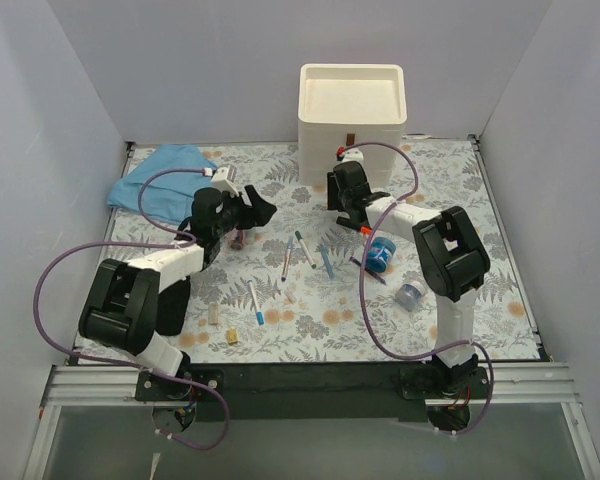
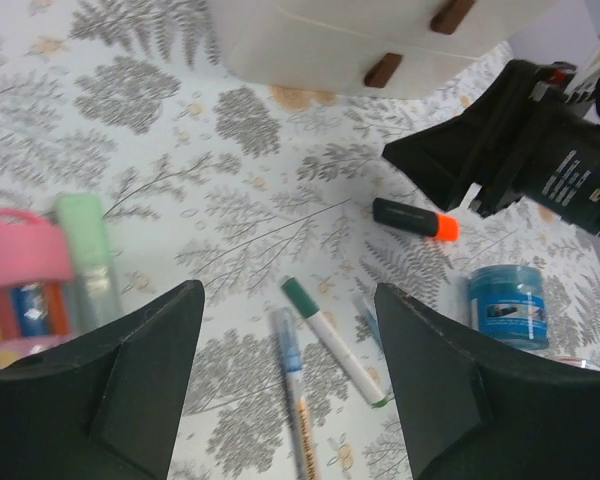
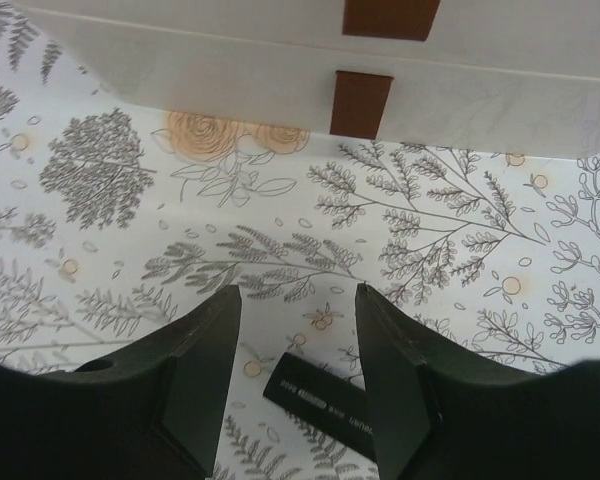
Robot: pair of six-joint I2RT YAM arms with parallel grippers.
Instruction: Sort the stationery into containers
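A dark marker with an orange cap (image 2: pixel 415 218) lies below my right gripper, whose fingers are parted with nothing between them; its black barrel (image 3: pixel 318 408) shows just beyond them. My left gripper is open, above the left middle of the table (image 1: pixel 320 330). Loose pens lie in the middle: a green-capped one (image 2: pixel 335 345), a white-and-blue one (image 2: pixel 296 385), several blue ones (image 1: pixel 326 262). A blue container (image 2: pixel 505 305), a clear cup (image 1: pixel 410 295), a pink case with pens (image 2: pixel 20 255) and small pale items (image 1: pixel 232 336) also lie about.
A white bin (image 1: pixel 350 95) with brown latches stands at the back centre. A blue cloth (image 1: pixel 150 170) lies back left, a black object under the left arm. The front middle is largely clear.
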